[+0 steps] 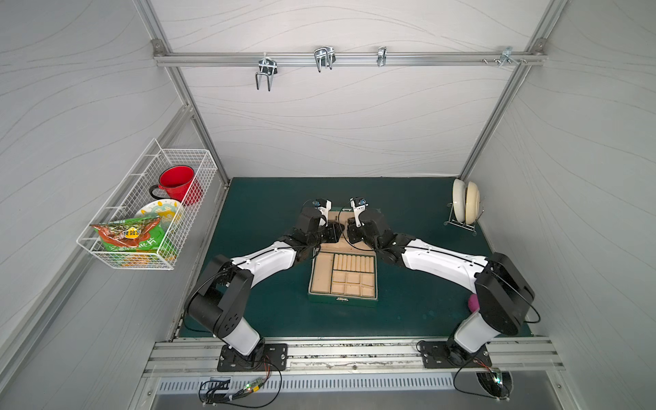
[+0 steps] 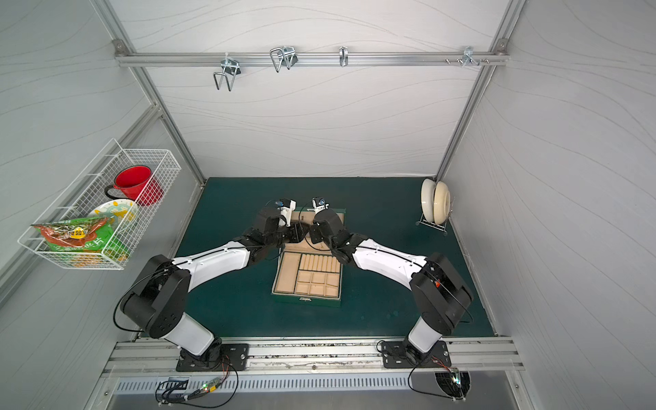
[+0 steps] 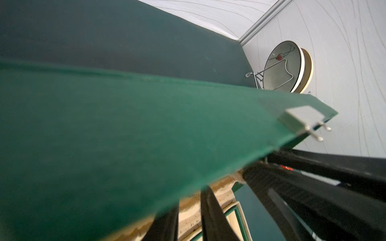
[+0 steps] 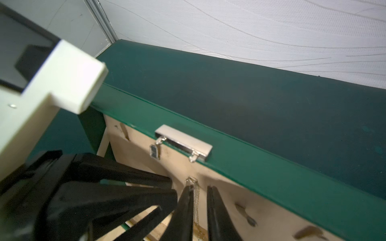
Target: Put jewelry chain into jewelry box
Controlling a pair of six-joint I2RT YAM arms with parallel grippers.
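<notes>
A thin silver chain [image 4: 196,200] hangs against the beige inner face of the jewelry box's raised lid, its top at a small hook. In the top left view the jewelry box [image 1: 321,273] stands open, its compartments facing up. My right gripper is at the lid, its two fingers apart on either side of the chain in that view. Left of the chain is my left gripper, close to the lid; its fingertips are apart in the left wrist view too, where the green lid back [image 3: 120,140] hides much.
A metal latch [image 4: 184,140] juts from the lid's top edge, and another peg [image 4: 246,214] sits to the right. Both arms crowd together over the lid. Plates in a rack [image 1: 466,203] stand at the right; a wire basket [image 1: 205,160] hangs at the left.
</notes>
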